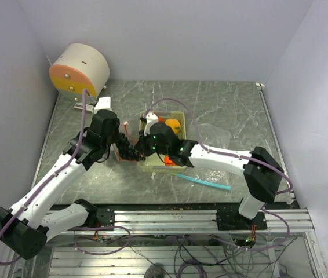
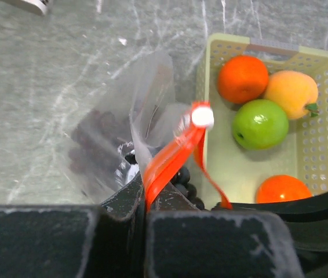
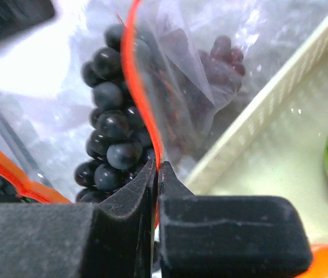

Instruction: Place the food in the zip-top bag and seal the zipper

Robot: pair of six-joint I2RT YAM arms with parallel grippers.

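Note:
A clear bag [image 2: 109, 124] with a red zipper edge [image 2: 172, 165] holds black grapes [image 3: 115, 124] and reddish grapes [image 3: 225, 61]. A white piece [image 2: 202, 116] shows on the red edge. Low over the table, left of the food basket, my left gripper is shut on one stretch of that edge. Close beside it, my right gripper is shut with the thin red strip running down between its fingertips. The bag's mouth gapes between the two grippers. In the top view the arms hide most of the bag.
A pale green basket [image 2: 207, 69] stands right of the bag with orange fruit [image 2: 243, 79], a green apple [image 2: 261, 124] and a yellow fruit [image 2: 292, 94]. A clear bag with a blue strip [image 1: 204, 182] lies to the right. Behind the left arm is a white, round-topped box with orange and yellow drawers [image 1: 86, 66].

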